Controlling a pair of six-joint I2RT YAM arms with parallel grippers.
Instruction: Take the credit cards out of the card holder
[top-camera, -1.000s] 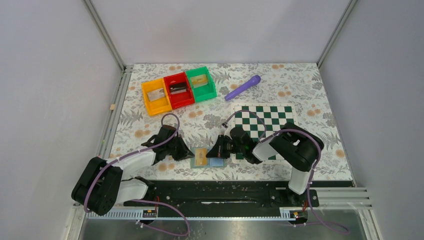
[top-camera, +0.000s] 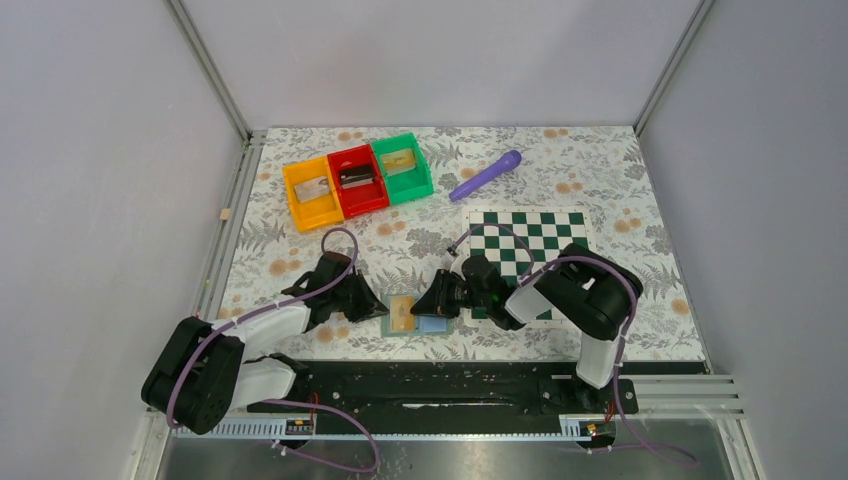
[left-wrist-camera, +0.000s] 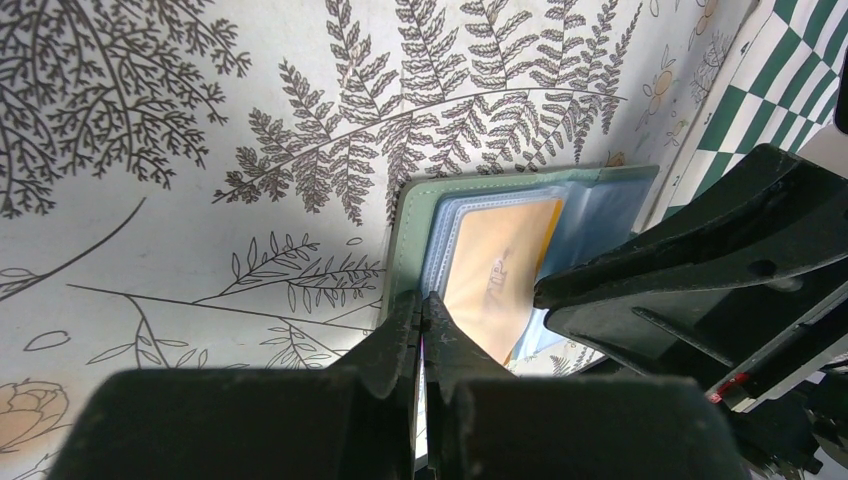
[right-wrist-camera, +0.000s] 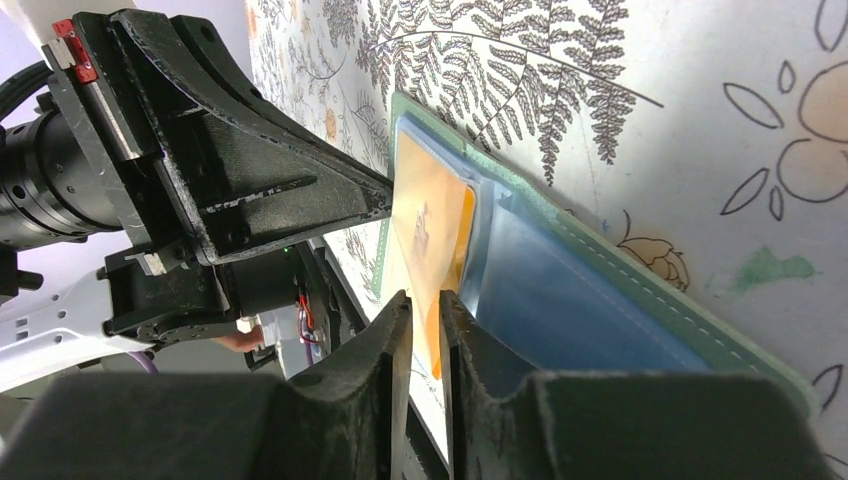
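A green-edged card holder lies flat on the table between my arms. Its clear bluish sleeve holds a pale gold card on the left side; the right pocket looks empty in the right wrist view. My left gripper is shut at the holder's left edge, with nothing visible between its fingers. My right gripper is slightly open over the card's right side. The card's orange edge runs down toward the narrow gap between the right fingertips; whether they touch it is unclear.
Yellow, red and green bins stand at the back left, each with a card-like item inside. A purple microphone-shaped object lies at the back middle. The checkered board is partly under my right arm.
My right gripper has shifted very slightly left over the card holder. The left arm, the holder and the card look unmoved.
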